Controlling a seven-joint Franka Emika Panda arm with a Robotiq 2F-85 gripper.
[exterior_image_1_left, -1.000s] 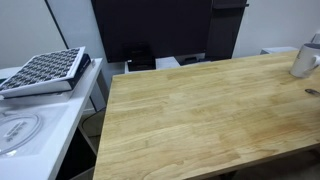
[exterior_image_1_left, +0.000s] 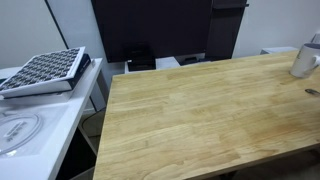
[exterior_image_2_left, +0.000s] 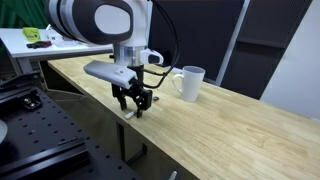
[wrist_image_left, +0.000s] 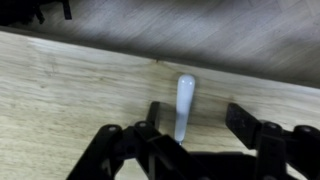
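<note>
In the wrist view a slim white-handled utensil (wrist_image_left: 184, 100) lies on the wooden table near its edge. My gripper hangs over it, its two black fingers parted to either side and no contact visible. Exterior view 2 has the gripper (exterior_image_2_left: 133, 108) low at the table's edge, with the white handle (exterior_image_2_left: 130, 114) under it. A white mug (exterior_image_2_left: 188, 83) stands upright on the table beyond the gripper. At the right of exterior view 1 the mug (exterior_image_1_left: 305, 61) appears again, and a small dark piece (exterior_image_1_left: 312, 92), perhaps the utensil's end, lies on the wood.
Most of the wooden table (exterior_image_1_left: 200, 110) is bare. Its edge runs close to the gripper, with the floor (wrist_image_left: 220, 40) beyond. To the left, a white side table (exterior_image_1_left: 50, 135) carries a patterned box (exterior_image_1_left: 45, 68).
</note>
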